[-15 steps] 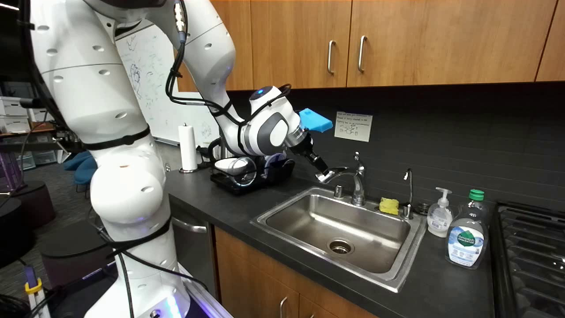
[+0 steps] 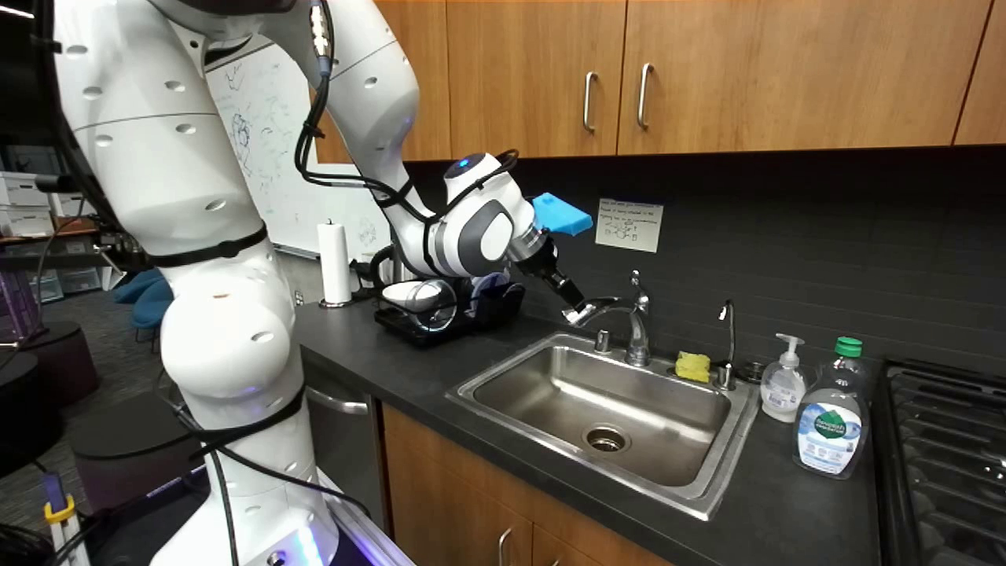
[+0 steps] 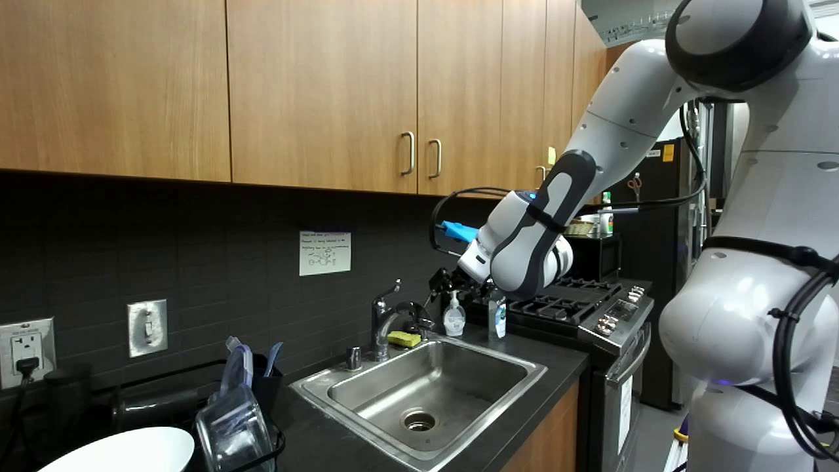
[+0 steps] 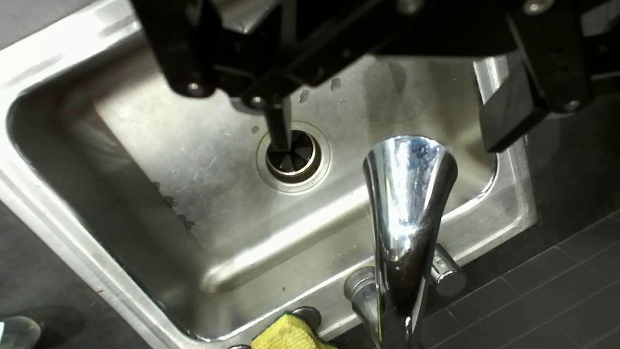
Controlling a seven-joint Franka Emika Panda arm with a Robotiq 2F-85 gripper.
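My gripper is open over the sink, its two black fingers (image 4: 514, 110) spread wide with nothing held. The chrome faucet spout (image 4: 410, 180) points up into the gap between them in the wrist view. From exterior view 1, the gripper (image 2: 571, 300) hangs right at the spout's end, left of the faucet (image 2: 638, 330); whether they touch, I cannot tell. Below lies the empty steel sink (image 2: 603, 406) with its round drain (image 4: 293, 156). A yellow sponge (image 2: 693, 366) rests on the sink's back rim, right of the faucet.
Behind the sink's right corner stand a soap dispenser (image 2: 783, 382) and a dish soap bottle (image 2: 831, 424), beside the stove (image 2: 948, 453). A full dish rack (image 2: 453, 311) occupies the counter at left. Wooden cabinets (image 2: 528, 75) hang above. The counter's front strip is clear.
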